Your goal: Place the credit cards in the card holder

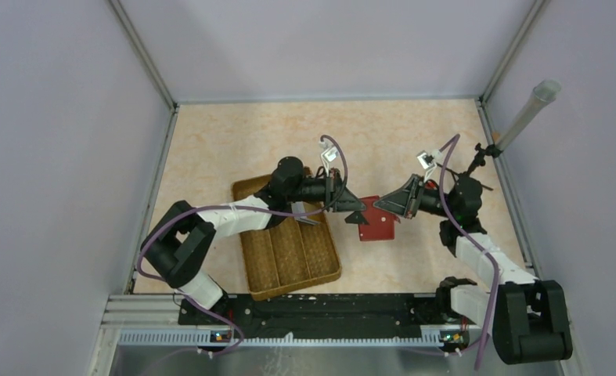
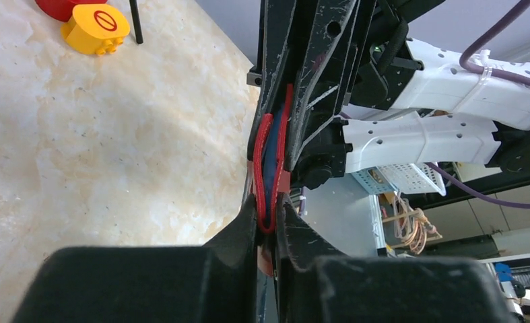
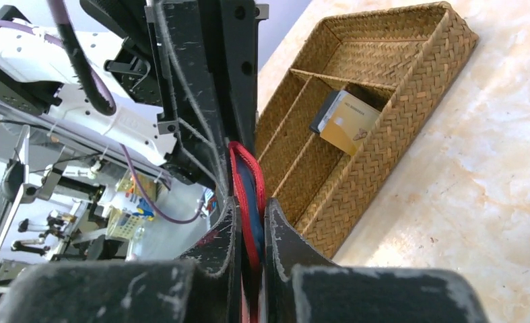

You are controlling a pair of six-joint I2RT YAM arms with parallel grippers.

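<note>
The red card holder (image 1: pixel 379 229) is upheld between the two arms right of the basket in the top view. Seen edge-on in the left wrist view, the holder (image 2: pixel 270 168) shows red rims and a dark blue inside. My right gripper is shut on one side of it. My left gripper has its fingers close around the opposite side; whether they press on it is unclear. The right arm's fingers (image 2: pixel 309 74) reach the holder from the right. I cannot make out loose credit cards.
A woven basket (image 3: pixel 410 108) with compartments stands at the left of the table, holding a yellow and black box (image 3: pixel 349 124). A yellow toy piece (image 2: pixel 93 30) lies near a red object (image 2: pixel 56 7). The table's back and front right are clear.
</note>
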